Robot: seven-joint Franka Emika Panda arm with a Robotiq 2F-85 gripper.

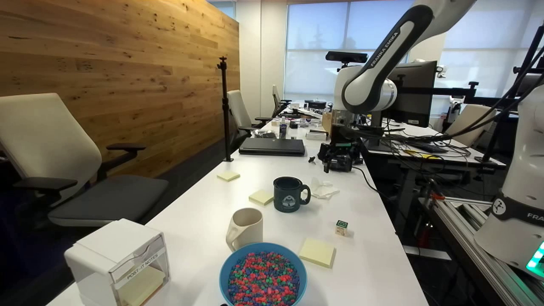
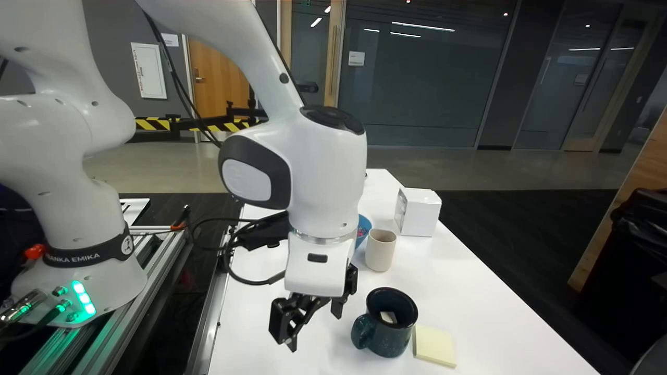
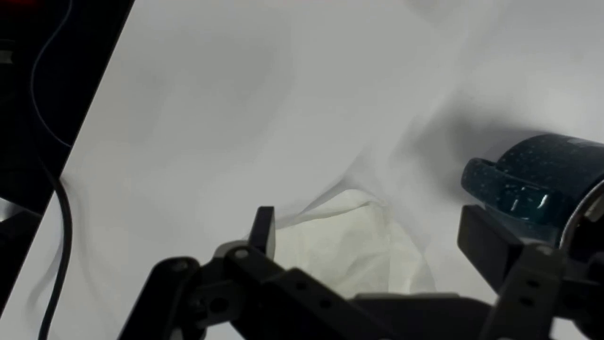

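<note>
My gripper stands open in the wrist view, its two black fingers wide apart. Below and between them a crumpled white tissue lies on the table; nothing shows gripped. To the right in that view is the dark speckled mug, its handle pointing toward the fingers. Exterior view 1 has the mug upright with the tissue beside its handle, and the gripper farther back. From exterior view 2, the gripper hangs left of the mug, which has something pale inside.
A cream mug, a blue bowl of colored pieces, a small cube, sticky-note pads and a white note dispenser occupy the near table. A black laptop lies farther back. A cable runs along the table edge.
</note>
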